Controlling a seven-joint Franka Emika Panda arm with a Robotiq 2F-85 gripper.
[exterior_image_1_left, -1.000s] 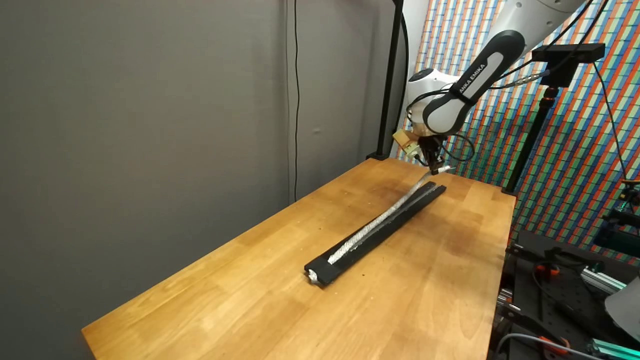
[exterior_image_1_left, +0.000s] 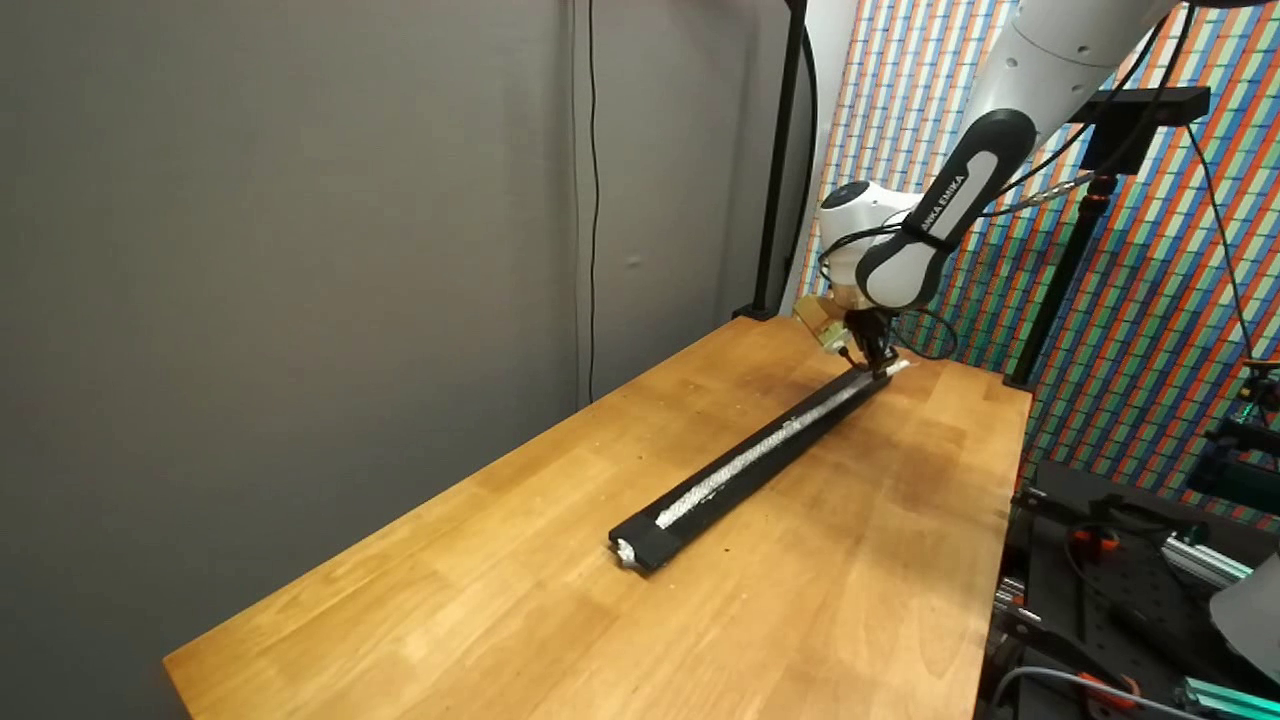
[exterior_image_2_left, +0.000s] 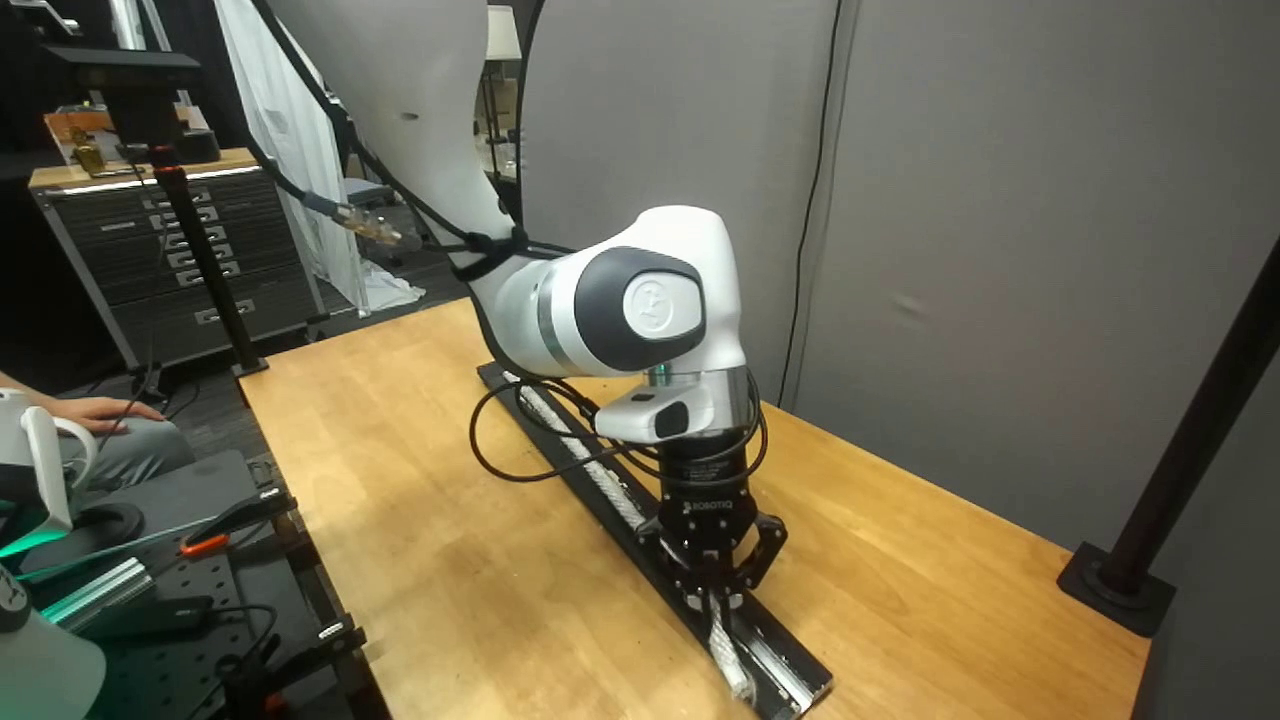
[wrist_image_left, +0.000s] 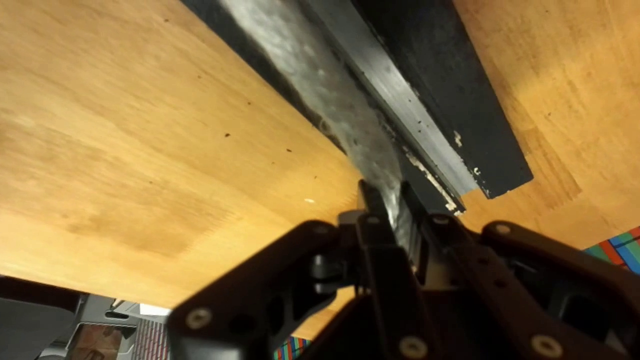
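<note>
A long black channel (exterior_image_1_left: 768, 485) with a silvery groove lies diagonally on the wooden table. Along it runs a white braided rope (exterior_image_1_left: 738, 461), its near end at the channel's end block. Over the channel's far end, my gripper is shut on the rope (wrist_image_left: 336, 99). In the wrist view the held stretch lies to the left of the bare metal groove (wrist_image_left: 414, 108), over the channel's black side. A short free tail of rope (exterior_image_2_left: 727, 654) sticks out below the fingers in exterior view 2. Whether the fingertips touch the channel cannot be told.
Open table surface (exterior_image_1_left: 504, 576) surrounds the channel. Black upright stands (exterior_image_1_left: 780, 168) rise at the table's corners, near the grey wall. Beyond the table's side edge sits a dark workbench with tools (exterior_image_2_left: 204, 588).
My gripper has come down with the rope, from above the channel's far end to close over it. The rope, which rose off the channel toward the gripper, now lies low along it.
</note>
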